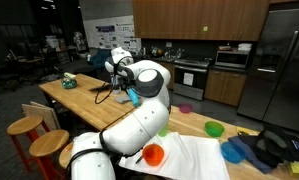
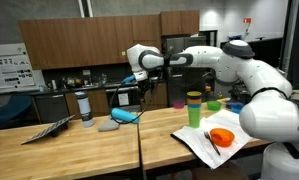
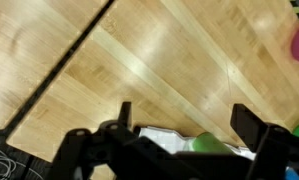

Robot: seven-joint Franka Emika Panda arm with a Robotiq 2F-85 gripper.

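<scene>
My gripper stands open above bare wooden tabletop (image 3: pixel 139 60), nothing between its fingers. In the second exterior view the gripper (image 2: pixel 142 88) hangs over the table, near a light-blue item (image 2: pixel 125 116). A white cloth (image 1: pixel 197 158) lies on the nearer table, with an orange bowl (image 1: pixel 153 155) at its left side. Stacked green and yellow cups (image 2: pixel 194 108) stand by the cloth in the second exterior view. A green bowl (image 1: pixel 214 129), a blue bowl (image 1: pixel 232 152) and a pink round item (image 1: pixel 185 108) sit farther along.
Dark items (image 1: pixel 273 147) crowd the right end of the table. A dark seam (image 3: pixel 59 68) crosses the tabletop. Stools (image 1: pixel 29 124) stand beside the table on the left. At the left, much of the wood (image 2: pixel 49 145) is clear.
</scene>
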